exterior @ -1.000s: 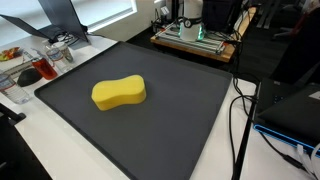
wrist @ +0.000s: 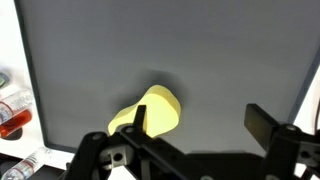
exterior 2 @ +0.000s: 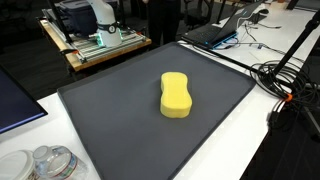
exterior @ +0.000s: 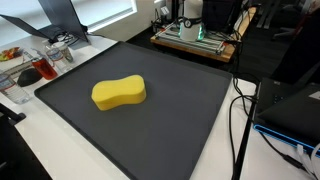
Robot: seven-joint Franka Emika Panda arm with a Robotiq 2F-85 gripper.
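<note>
A yellow sponge, narrowed at the waist, lies flat on the dark grey board. In the second exterior view the same sponge rests toward the board's right part. From the wrist, my gripper looks down with its two black fingers wide apart and nothing between them that it grips. The left finger partly covers the sponge, whose rounded end shows beside it. Neither exterior view shows the gripper, so its height over the board cannot be told.
Jars and bottles, one of them red, stand off the board's left edge in the first exterior view. Clear jars are near the second view's lower left corner. Apart from the sponge, the board is bare. Cables run beyond its right side.
</note>
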